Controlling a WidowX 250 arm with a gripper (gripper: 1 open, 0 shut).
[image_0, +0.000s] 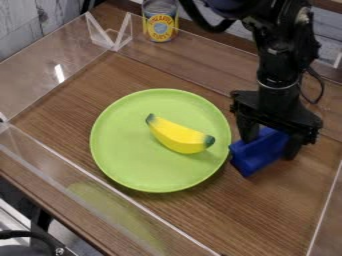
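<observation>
The black gripper (273, 122) is low on the right side, over a blue object (254, 156) on the wooden table, its lower parts covering the object's upper end; whether it grips it I cannot tell. Left of them, a yellow banana (179, 137) lies on a green plate (134, 168), near its upper right part.
A can (160, 24) with a yellow label stands at the back. Clear plastic panels (54, 67) border the table at the left. Bare wood (201, 220) shows in front of the plate and at the back.
</observation>
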